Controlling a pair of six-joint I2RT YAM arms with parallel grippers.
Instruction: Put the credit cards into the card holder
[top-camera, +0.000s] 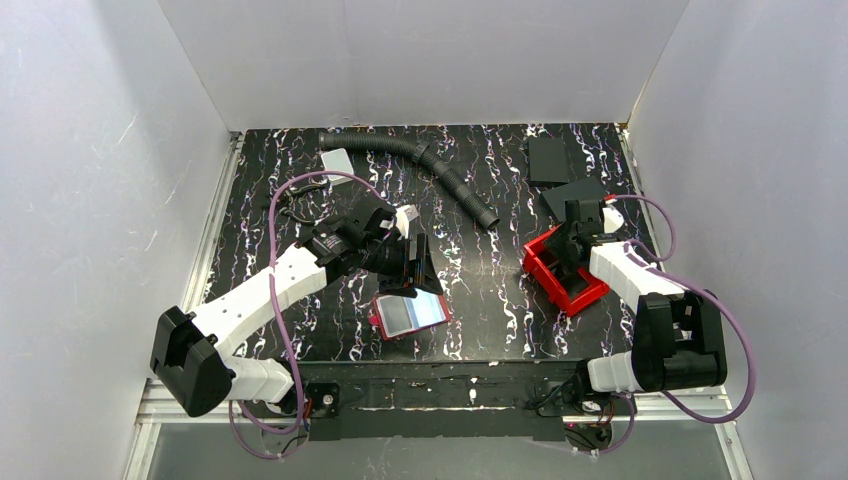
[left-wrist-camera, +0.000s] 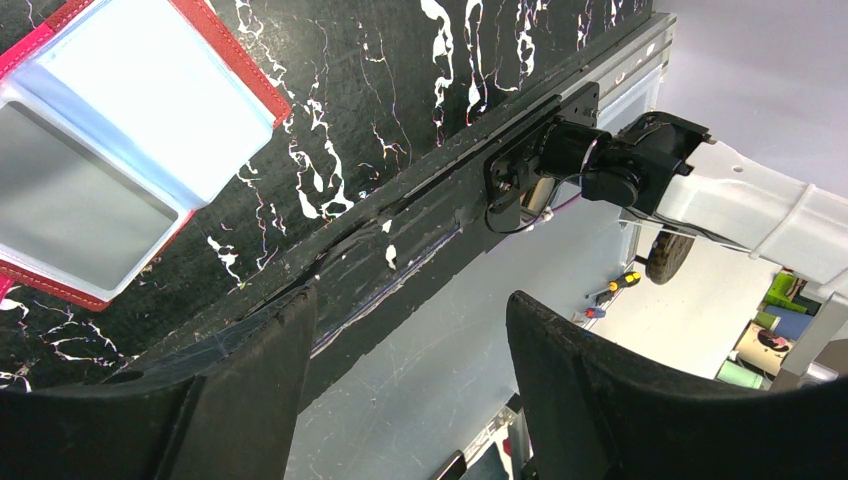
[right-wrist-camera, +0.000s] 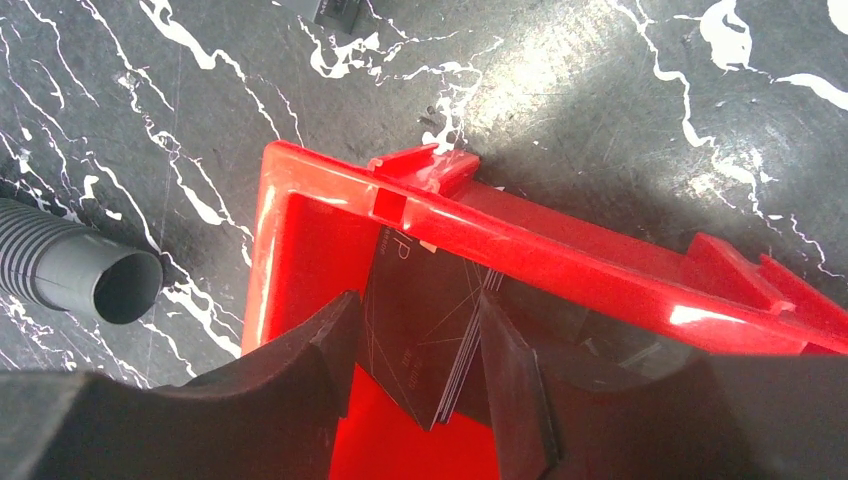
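Dark cards (right-wrist-camera: 415, 320) stand tilted in a stack inside the red bin (top-camera: 541, 281). My right gripper is over that bin, its fingers parted, with the stack's upper edges showing between the fingertips; whether they touch the cards I cannot tell. The red-edged card holder (top-camera: 412, 314) lies spread at the front of the table, with clear pockets showing in the left wrist view, where the holder (left-wrist-camera: 85, 190) fills the upper left. Above and just behind it hangs my left gripper, open, nothing between its fingers.
A ribbed black hose (top-camera: 440, 170) curves across the back of the table. Dark flat boxes (top-camera: 547, 162) lie at back right, and a white card-like piece (top-camera: 338, 166) at back left. Between holder and bin the table is free.
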